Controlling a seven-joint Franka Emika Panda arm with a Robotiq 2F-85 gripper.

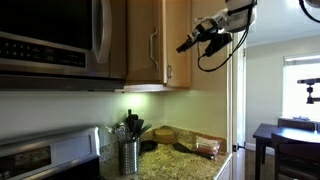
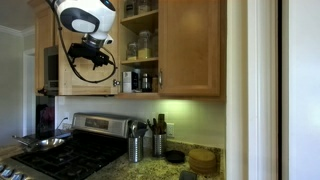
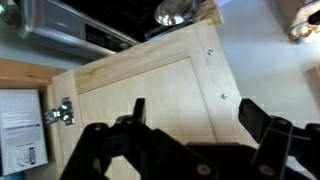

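An upper cabinet door stands open, with the shelves beside it exposed. The door, with its vertical handle, shows its outer side in exterior view 1. My gripper is raised at cabinet height, to the right of the handle there. From the other side, the gripper overlaps the door. Wooden door panel fills the middle of the wrist view, with a metal hinge at left and screws along one edge. Dark fingers are spread apart with nothing between them; whether they touch the door is unclear.
Jars stand on the open shelves, beside a shut cabinet door. Below are a stove, a microwave, and a counter with a utensil holder. A dark table is further right.
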